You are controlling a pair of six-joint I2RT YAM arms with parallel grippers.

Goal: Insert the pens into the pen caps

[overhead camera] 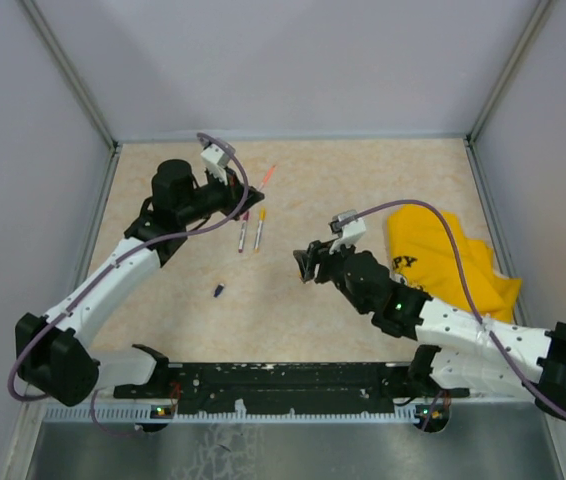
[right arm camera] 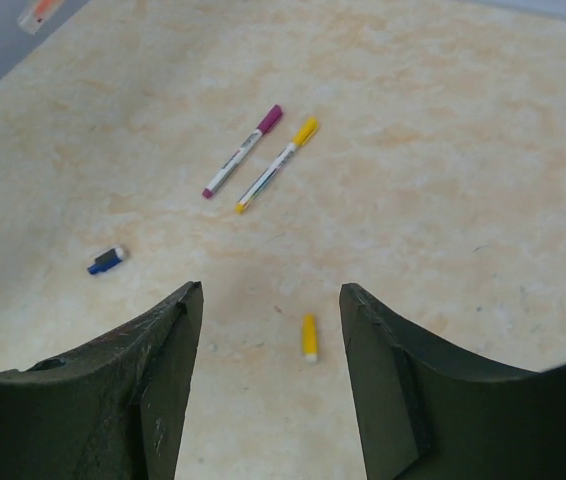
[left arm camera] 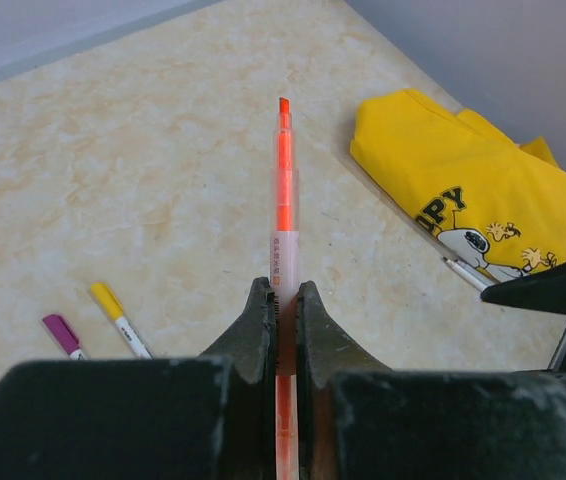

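Observation:
A red pen (left arm camera: 284,265) with a white label points upward in the left wrist view, and my left gripper is shut on it. In the top view that gripper (overhead camera: 257,196) is at the back left, the pen's red end (overhead camera: 267,177) showing past it. My right gripper stands open with nothing between its fingers. A loose yellow cap (right arm camera: 310,338) lies on the table, seen between those fingers. A purple pen (right arm camera: 244,150) and a yellow pen (right arm camera: 277,166) lie side by side. A small dark blue cap lies by itself.
A yellow cloth (overhead camera: 433,245) lies at the right side of the table. White pens (left arm camera: 469,273) rest beside it. Walls enclose the table, and its back right is clear.

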